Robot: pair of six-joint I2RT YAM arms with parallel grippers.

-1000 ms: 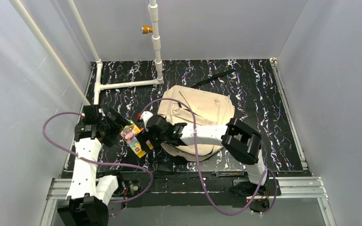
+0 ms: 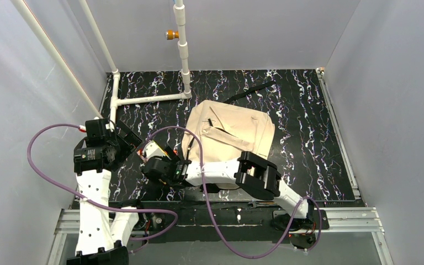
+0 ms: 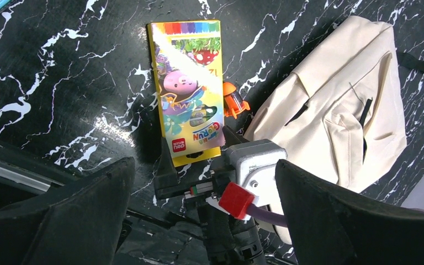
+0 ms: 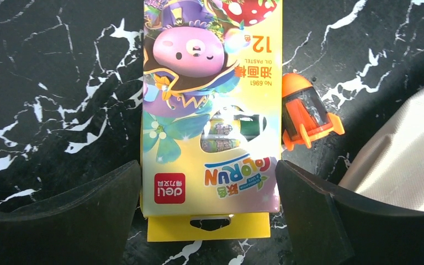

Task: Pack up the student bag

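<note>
A yellow oil pastel box lies on the marble table, an orange toy touching or close beside its right edge. My right gripper is open around the box's lower end, one finger at each side. My left gripper is open above and left of the box, which the right arm mostly hides in the top view. The beige bag lies flat to the right, beneath part of the right arm.
A white pipe frame stands at the back left. A black strap lies behind the bag. The table's right side is otherwise clear. Purple cables loop over both arms.
The right gripper has moved left and toward the front, down over the pastel box. The left arm has drawn slightly back to the left and stayed above the table.
</note>
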